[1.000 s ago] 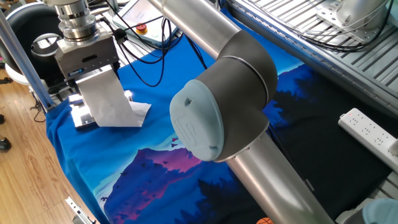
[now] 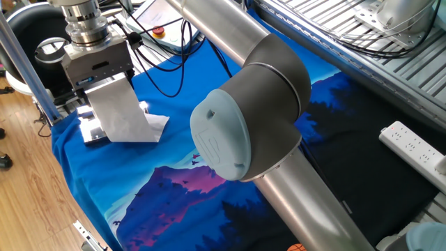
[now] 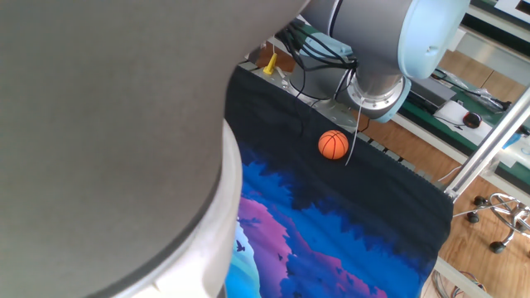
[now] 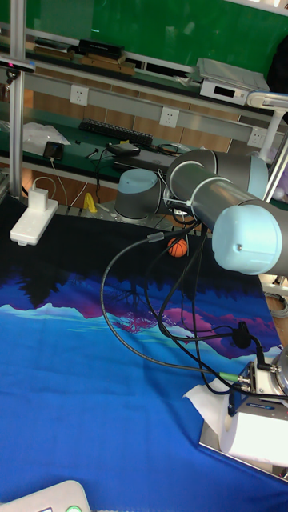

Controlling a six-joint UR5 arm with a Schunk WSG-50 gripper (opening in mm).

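Note:
At the left of exterior view 1, my gripper point(image 2: 100, 68) points down over a piece of white paper point(image 2: 120, 110). The paper hangs directly below the gripper body, and its loose end spreads to the right. Under it shows a shiny metal plate point(image 2: 92, 131) on the cloth. In exterior view 3 the same white paper point(image 4: 256, 438) looks rounded, like a roll, beneath the gripper point(image 4: 256, 394) at the right edge. My fingers are hidden by the paper and the gripper body, so whether they grasp it does not show. Exterior view 2 does not show the gripper.
A blue and black printed cloth point(image 4: 102, 401) covers the table, with wide free room. On its dark far part sits a small orange basketball point(image 3: 333, 145). A white power strip point(image 2: 412, 145) lies near one edge. Loose black cables point(image 4: 194, 329) hang from the arm.

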